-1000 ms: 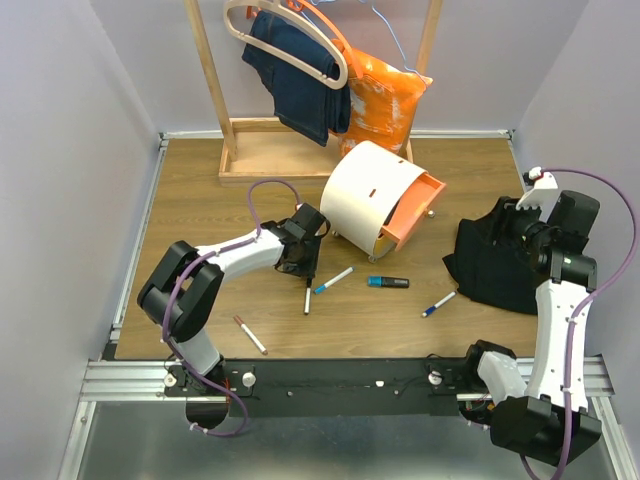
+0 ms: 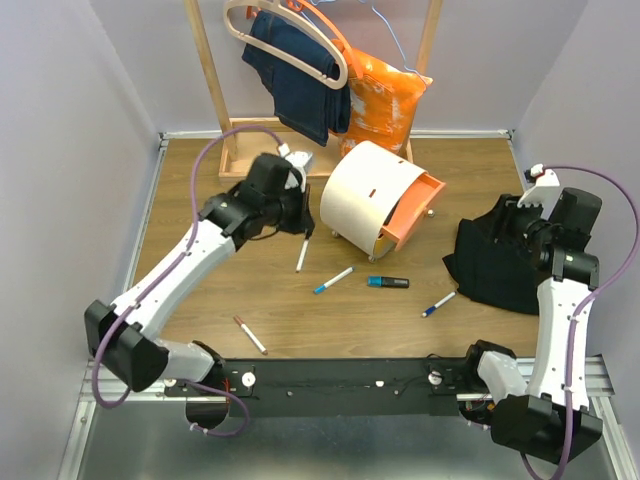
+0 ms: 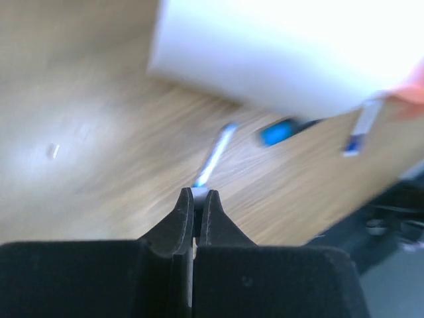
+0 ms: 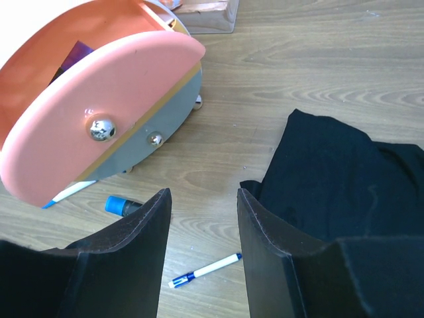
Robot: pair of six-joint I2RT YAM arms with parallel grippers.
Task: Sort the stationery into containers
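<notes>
My left gripper (image 2: 305, 228) is raised left of the cream curved organizer (image 2: 365, 195), shut on a white marker (image 2: 301, 255) that hangs below its fingertips. Below lie a white marker with a blue cap (image 2: 334, 280), a dark marker with a cyan band (image 2: 390, 282), a smaller blue-capped marker (image 2: 438, 304) and a brown-capped marker (image 2: 250, 335). The organizer's pink end and open orange compartment show in the right wrist view (image 4: 132, 93). My right gripper stands open above the right side, nothing between its fingers.
A black cloth (image 2: 485, 275) lies at the right. A wooden rack (image 2: 232, 150) with hangers, dark trousers and an orange bag stands at the back. The floor at the left is clear except for the brown-capped marker at the front.
My left arm has lifted and moved up in the top view, carrying the marker off the floor. The right arm has not visibly moved.
</notes>
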